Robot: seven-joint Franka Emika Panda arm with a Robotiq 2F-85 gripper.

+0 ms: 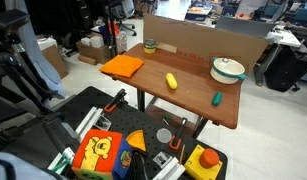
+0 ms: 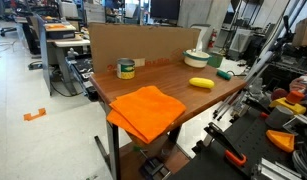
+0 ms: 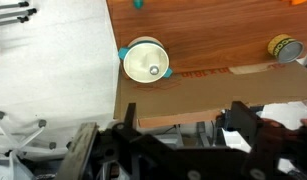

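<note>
My gripper shows at the bottom of the wrist view, its dark fingers apart with nothing visible between them. It looks down from above the brown table. A white lidded pot with teal handles stands at the table's far right corner; the same pot is left of centre in the wrist view. On the tabletop lie a yellow object, a small green object and an orange cloth. At the back left stands a small can.
A cardboard panel rises along the table's back edge. In front, a black surface holds a colourful box and a yellow block with a red-orange top. Bare wood separates the tabletop items.
</note>
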